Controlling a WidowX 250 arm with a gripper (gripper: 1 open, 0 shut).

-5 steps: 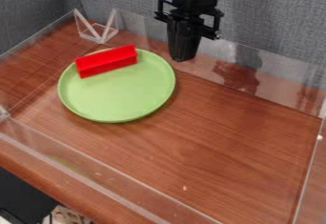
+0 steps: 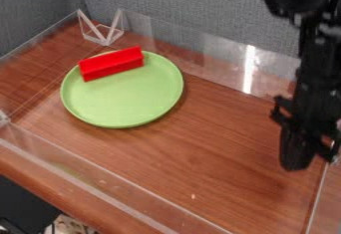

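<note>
A red block lies on the upper part of a round green plate at the left of the wooden surface. My black gripper is low at the right of the view, well apart from the plate. It appears shut, with nothing visible between its fingers.
Clear low walls edge the wooden surface. A clear plastic corner brace stands at the back left beside grey padded walls. The middle and front of the surface are bare.
My gripper has moved from above the back middle, near the plate, to the right and down toward the front. The plate and red block are unchanged.
</note>
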